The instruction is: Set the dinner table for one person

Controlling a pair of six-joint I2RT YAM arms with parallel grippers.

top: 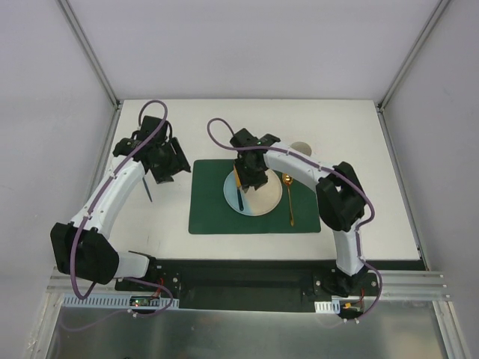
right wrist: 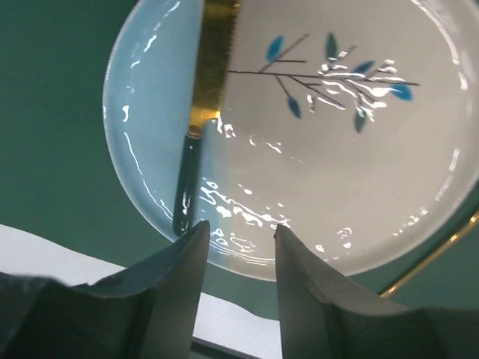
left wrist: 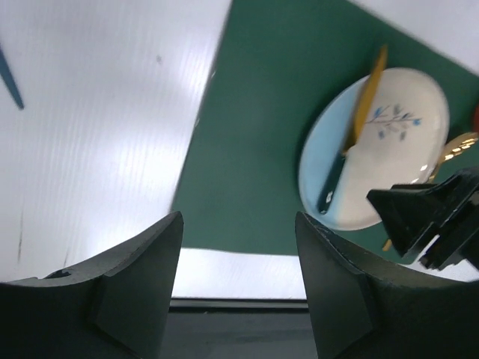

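A plate, blue on one side and cream with a leafy sprig (top: 263, 200), lies on the green placemat (top: 209, 221). The knife (right wrist: 210, 67), gold-bladed with a dark handle, rests on its blue side. To the plate's right a gold spoon (top: 291, 209) lies on the mat. Over the plate, right of the knife's handle, my right gripper has its fingers apart, nothing between them. My left gripper is open and empty, left of the mat in the top view. A thin dark blue utensil (left wrist: 9, 78) lies at the table's left, its rest hidden.
A cup (top: 301, 148) stands behind the mat's right part, partly hidden by the right arm. White table (top: 352, 149) is bare at the right and along the back.
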